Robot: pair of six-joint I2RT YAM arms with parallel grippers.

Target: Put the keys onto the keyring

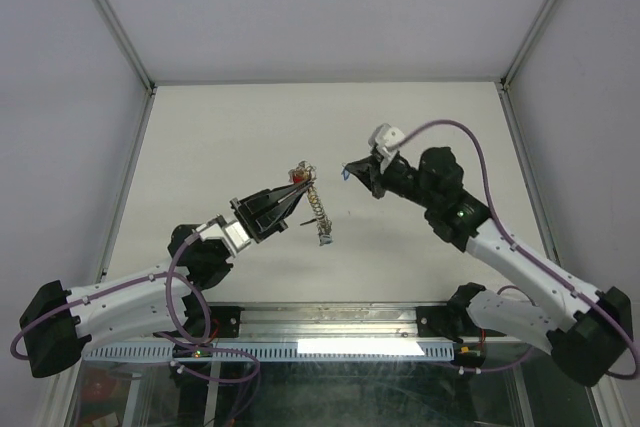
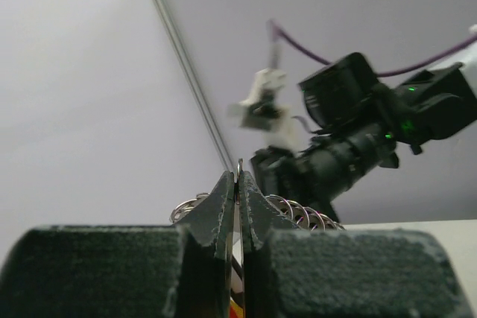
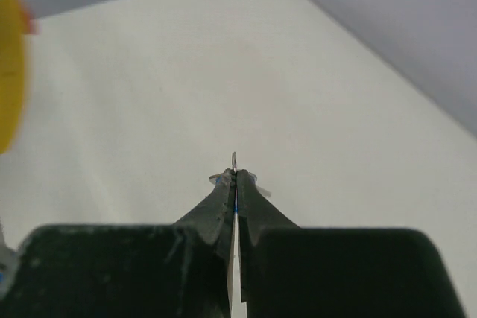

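Note:
In the top view my left gripper [image 1: 308, 185] is shut on the keyring [image 1: 319, 209], a springy wire coil hanging down from its fingertips. A red key [image 1: 296, 176] hangs at the coil's upper end. The coil [image 2: 302, 214] shows behind the closed left fingers in the left wrist view. Just right of it in the top view, my right gripper [image 1: 352, 166] is shut on a small blue key [image 1: 346, 173]. That key is mostly hidden behind the fingers in the right wrist view. A clear gap separates the blue key from the keyring.
A blurred yellow piece [image 3: 10, 65] on the keyring side enters the right wrist view at far left. The white table [image 1: 230, 137] is bare around both grippers. Grey walls [image 1: 580, 97] close in the sides and back.

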